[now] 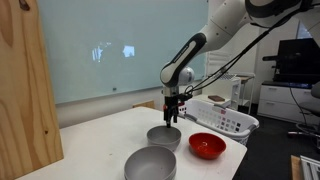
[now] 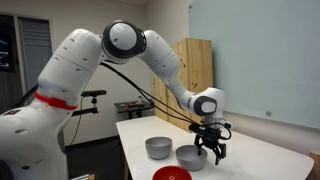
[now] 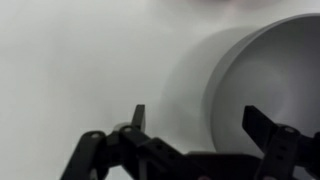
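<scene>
My gripper (image 1: 172, 119) is open and hangs by the farther grey bowl (image 1: 164, 138). In the wrist view that bowl (image 3: 285, 80) fills the right side. Its near rim runs between the two fingers, the left one over bare table and the right one over the bowl's inside. Whether either finger touches the bowl cannot be told. A second grey bowl (image 1: 150, 163) stands closer to the camera in the first exterior view. The red bowl (image 1: 207, 146) rests to the right of both, and in the second exterior view the red bowl (image 2: 172, 174) is at the bottom edge.
A white laundry basket (image 1: 222, 120) stands behind the red bowl. A wooden panel (image 1: 28, 80) rises at the left. The white table (image 1: 90, 150) is bare to the left of the grey bowls.
</scene>
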